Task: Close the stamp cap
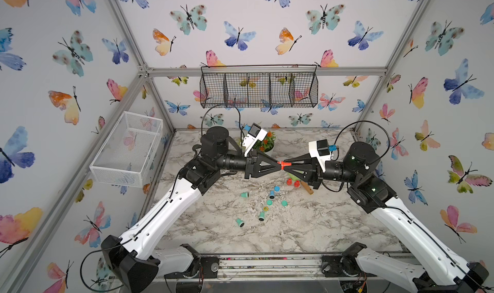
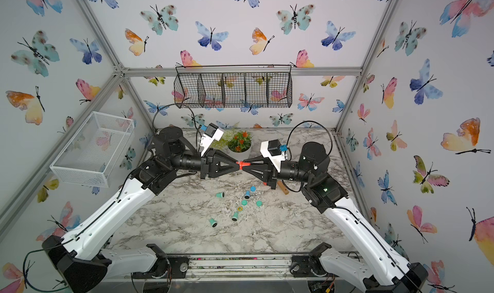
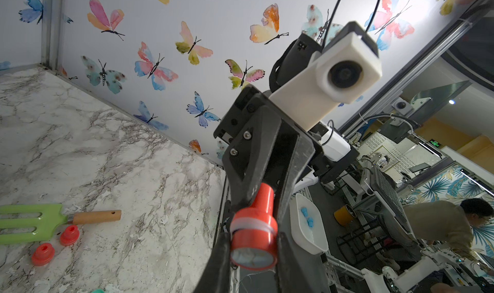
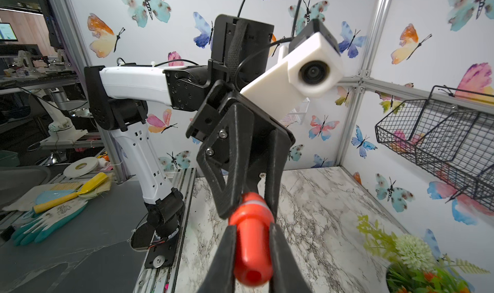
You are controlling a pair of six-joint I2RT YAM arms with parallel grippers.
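Above the table my two grippers meet tip to tip with a red stamp between them. In the left wrist view my left gripper is shut on a wide red piece with a pale round end face, seemingly the cap (image 3: pixel 252 249). The narrower red stamp body (image 3: pixel 265 196) sits between the right gripper's fingers (image 3: pixel 247 164). From the right wrist view, my right gripper is shut on the body's rounded end. A pale band (image 3: pixel 254 223) shows where the pieces join. The pieces look in line and touching; whether any gap remains there, I cannot tell.
Two red round pieces (image 3: pixel 69 234) lie by a green fork tool (image 3: pixel 31 224) with a wooden handle. Several teal and blue pieces (image 1: pixel 262 216) are scattered mid-table among white bits. A potted plant (image 2: pixel 239 140) stands at the back. The table's front is clear.
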